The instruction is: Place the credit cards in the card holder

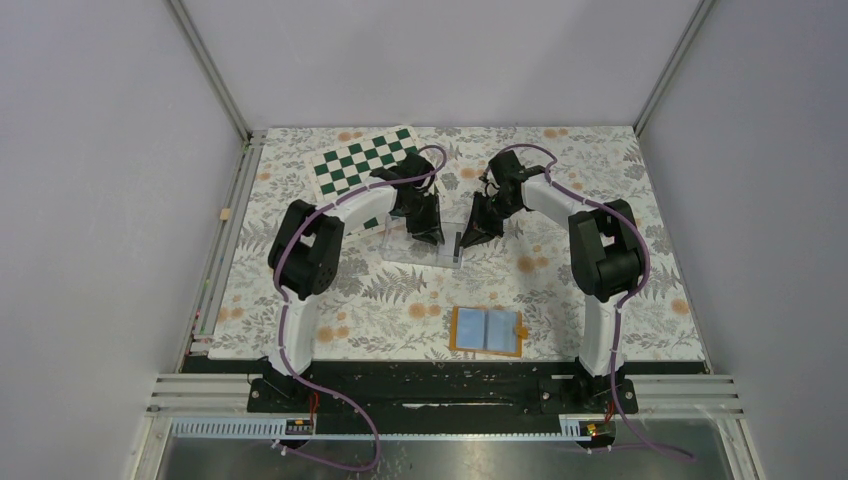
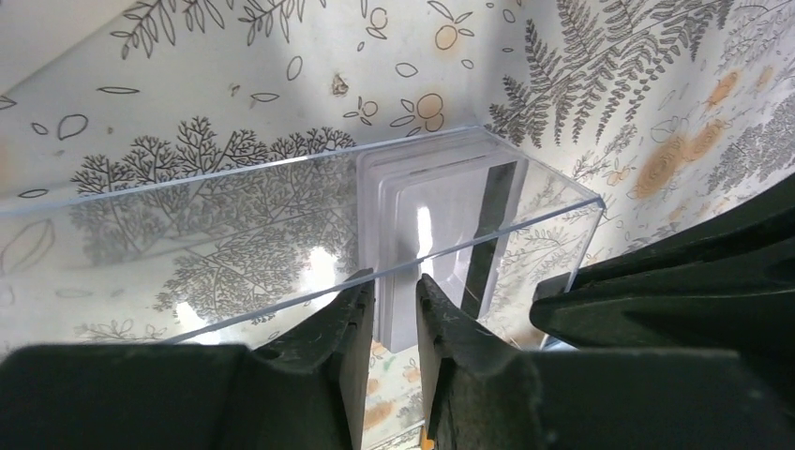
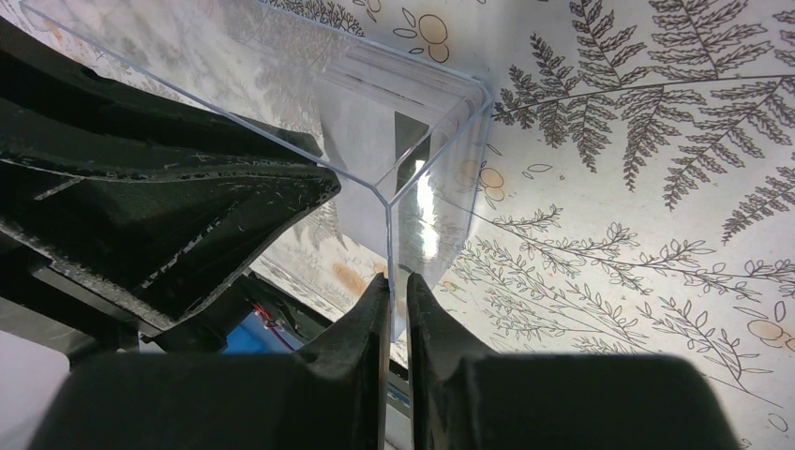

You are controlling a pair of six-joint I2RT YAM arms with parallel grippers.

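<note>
A stack of white cards (image 2: 450,225), one with a dark stripe, leans at the right end of a clear open box (image 1: 408,255). My left gripper (image 1: 439,241) is at the cards; in the left wrist view its fingers (image 2: 352,323) are nearly together by the stack's left side, and I see nothing held between them. At the box's right end, my right gripper is shut on the clear wall near a corner. The card holder (image 1: 454,330), orange-edged with two pale blue sleeves, lies open near the table's front edge.
Behind the box lies a green-and-white checkered sheet (image 1: 345,170), partly under my left arm. Both grippers sit close together over the box. The patterned tabletop (image 1: 370,320) is clear left of the holder and on the far right.
</note>
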